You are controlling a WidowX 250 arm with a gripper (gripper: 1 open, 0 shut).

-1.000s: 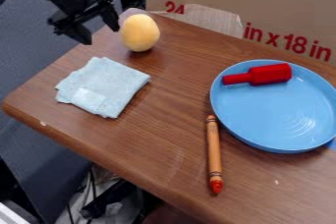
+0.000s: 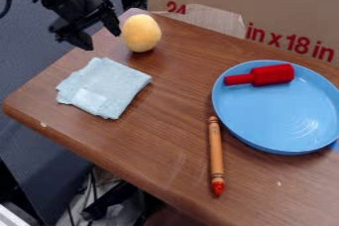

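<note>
My black gripper [image 2: 101, 38] hangs at the upper left over the table's left side, open, its fingers just left of a pale yellow egg-shaped object [image 2: 142, 33] and above a folded light blue cloth [image 2: 103, 86]. A blue plate [image 2: 276, 121] on the right holds a red cylinder with a handle [image 2: 272, 74]. An orange crayon [image 2: 216, 156] with a red tip lies just left of the plate.
A cardboard box [image 2: 259, 2] with red lettering stands along the back. The middle of the wooden table [image 2: 159, 141] is clear. Dark floor shows beyond the table's left edge.
My gripper shifts slightly over the last second, staying at the upper left near the yellow object. The objects on the table have not moved.
</note>
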